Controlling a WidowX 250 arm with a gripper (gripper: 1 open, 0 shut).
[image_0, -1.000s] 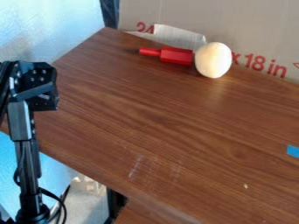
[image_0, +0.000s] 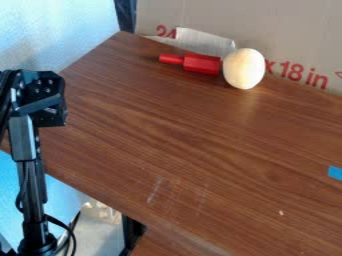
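The black robot arm (image_0: 24, 150) stands upright at the left edge of the wooden table (image_0: 187, 150), its gripper (image_0: 40, 100) at the top, seen side-on; whether it is open or shut cannot be told. At the back of the table a red cylindrical object (image_0: 201, 64) with a thinner end lies on its side. Just right of it, and close to it, stands a white egg-shaped object (image_0: 243, 68).
A cardboard wall (image_0: 297, 40) backs the table, with a white paper piece (image_0: 201, 40) behind the red object. A blue tape strip (image_0: 334, 172) is at the right edge. The middle and front of the table are clear.
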